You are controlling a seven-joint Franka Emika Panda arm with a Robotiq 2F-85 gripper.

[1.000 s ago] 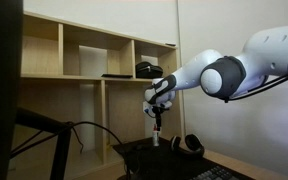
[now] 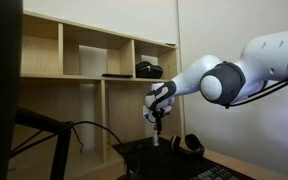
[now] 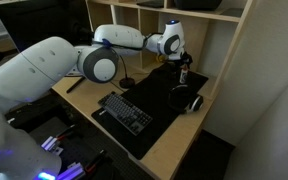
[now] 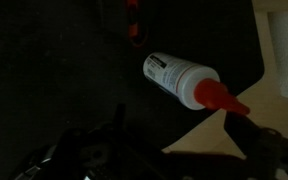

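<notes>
A white bottle point(image 4: 179, 78) with a red nozzle cap point(image 4: 221, 97) stands on the black desk mat point(image 4: 44, 60). In the wrist view my gripper is open; the red nozzle reaches close to its right finger point(image 4: 249, 138). Whether they touch, I cannot tell. From the side, the gripper point(image 2: 157, 116) hangs directly over the bottle point(image 2: 156, 138), around the level of its cap. The other exterior view has the gripper point(image 3: 182, 60) above the bottle point(image 3: 184, 76) at the far end of the mat.
Black headphones point(image 3: 196, 103) lie near the mat's right edge, close to the bottle. A keyboard point(image 3: 125, 112) rests nearer the robot, with bare mat between. Wooden shelves point(image 2: 84, 92) rise behind, holding a black case point(image 2: 148, 70). A dark object with red marks point(image 4: 134, 22) lies beyond the bottle.
The arm has come down a little, bringing the gripper lower over the bottle. Bottle and headphones appear unmoved.
</notes>
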